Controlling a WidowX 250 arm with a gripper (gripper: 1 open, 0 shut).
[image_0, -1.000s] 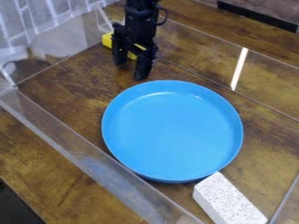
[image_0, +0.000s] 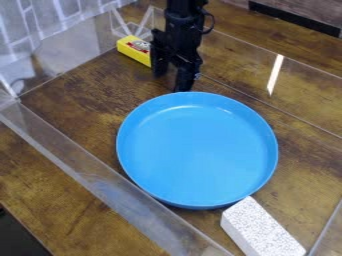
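My black gripper (image_0: 178, 62) reaches down from the top centre of the camera view, its fingers low over the wooden surface, open. Just left of it lies a yellow block (image_0: 135, 48) with a red marking, partly behind the gripper. A large blue plate (image_0: 197, 150) fills the middle foreground.
A white speckled block (image_0: 261, 226) lies at the lower right. Clear walls run along the left and right edges of the wooden surface (image_0: 74, 110). The surface left of the plate and to the right of the gripper is free.
The gripper has shifted slightly to the right, showing more of the yellow block. The plate and white block have not moved.
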